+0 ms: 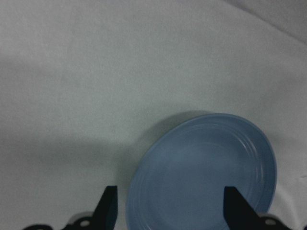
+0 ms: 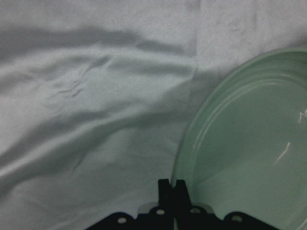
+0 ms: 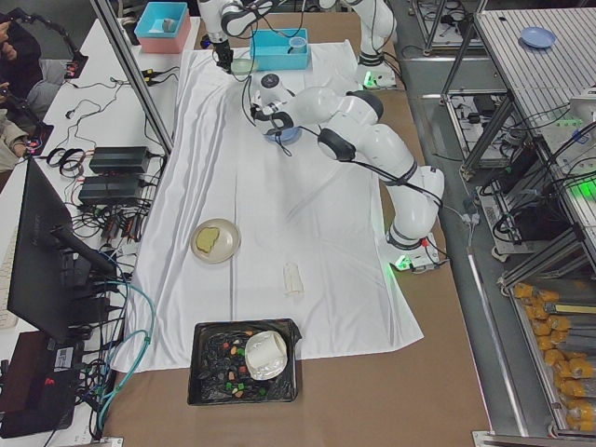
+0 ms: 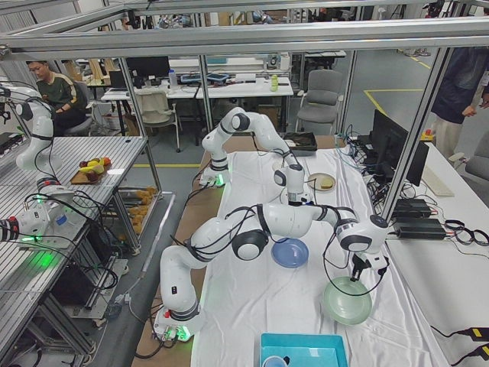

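Observation:
My left gripper stands open over the blue plate [image 4: 290,252], with nothing between its fingers; the plate [image 1: 192,167] fills the lower right of the left wrist view. My right gripper is closed on the near rim of the pale green bowl [image 2: 244,143], its fingers almost together. In the camera right view that bowl [image 4: 344,306] is at the right of the white cloth, under the right gripper.
A blue bin [image 4: 302,344] with a cup stands beside the green bowl. A beige plate [image 3: 228,242] with a yellow piece and a black tray [image 3: 205,382] are at the other end. The cloth between is mostly clear.

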